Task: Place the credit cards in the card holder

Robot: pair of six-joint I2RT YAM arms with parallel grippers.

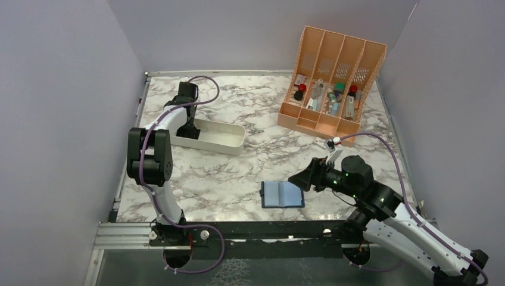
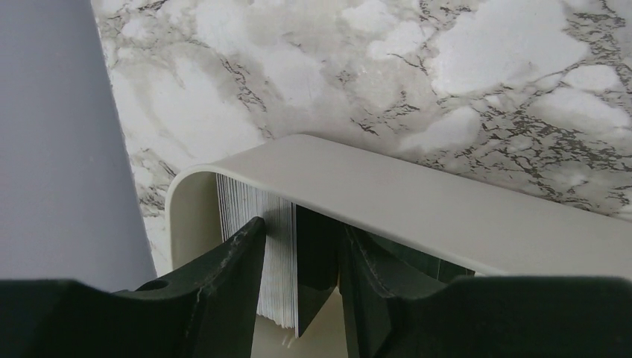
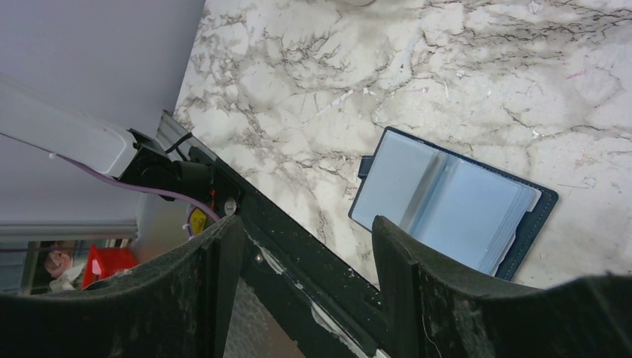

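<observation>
A cream tray [image 1: 223, 140] stands at the back left. My left gripper is down inside it, open, its fingers at a row of white-edged cards [image 2: 276, 253] with a dark card face [image 2: 313, 261] between the fingertips. The card holder [image 1: 282, 194], a booklet with pale blue sleeves and a dark cover, lies open near the front edge, seen also as the open holder [image 3: 473, 216] in the right wrist view. My right gripper stands open above and beside it, with nothing between its fingers.
An orange compartment organizer [image 1: 318, 125] with assorted small items stands at the back right. Grey walls border the table. The marble surface [image 1: 238, 173] between tray and holder is clear.
</observation>
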